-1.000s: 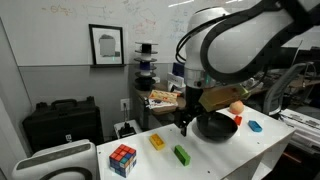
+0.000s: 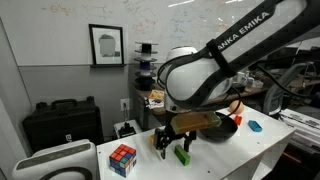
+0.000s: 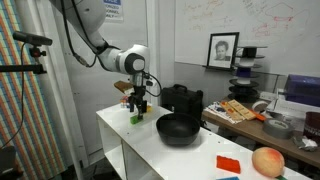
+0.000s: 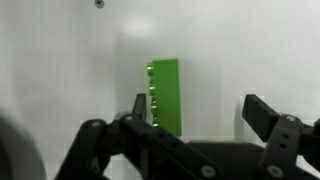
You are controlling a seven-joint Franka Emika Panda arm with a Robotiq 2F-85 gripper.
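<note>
On the white table lies a green block (image 2: 182,155), seen from above in the wrist view as an upright green strip (image 4: 167,97) with small studs along its left edge. My gripper (image 2: 165,145) hangs above and beside it, fingers wide apart. From the wrist, the open gripper spans the green block, which lies nearer the left finger (image 4: 138,106) than the right finger (image 4: 258,116). Nothing is held; the fingers appear to be above the table rather than touching the block.
A Rubik's cube (image 2: 123,159) sits to the left, with yellow-orange blocks (image 2: 125,129) behind. A black pan (image 3: 178,129) stands beside the working area. Farther along are a red block (image 3: 228,163) and a peach-coloured ball (image 3: 268,162). A white appliance (image 2: 62,163) borders the left.
In exterior view 1, my gripper has moved left and lower, coming over the area near the green block. The block has stayed where it was.
</note>
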